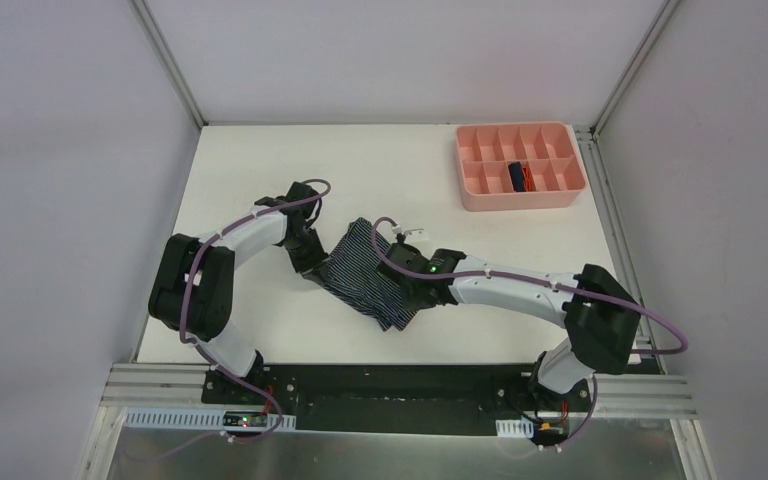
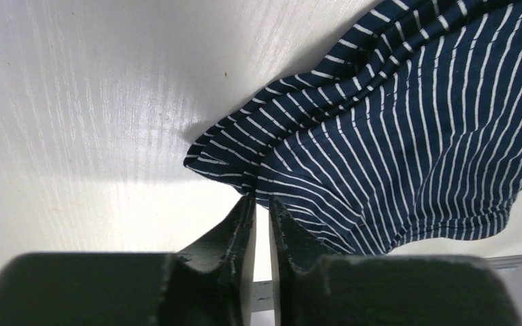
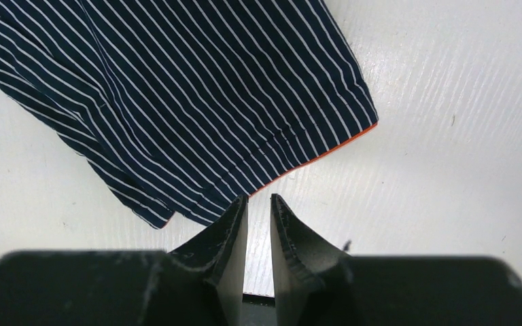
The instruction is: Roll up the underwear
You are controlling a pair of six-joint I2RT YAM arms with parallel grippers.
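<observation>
The underwear (image 1: 360, 265), dark navy with thin white stripes, lies slantwise on the white table between both arms. My left gripper is partly open, with a narrow gap between its tips, right at a pointed corner of the striped cloth (image 2: 380, 136). Cloth shows beyond that gap; whether the tips touch it cannot be told. Over the opposite end, my right gripper is also slightly open, its left fingertip at the orange-edged hem of the underwear (image 3: 211, 95). No fabric is clearly pinched in either. From above, the right arm covers part of the cloth.
A pink divided box (image 1: 516, 200) stands at the back right, holding a dark rolled item (image 1: 517, 177) and something red (image 1: 528, 178) in its front compartments. The back and front left of the table (image 1: 260, 155) are clear.
</observation>
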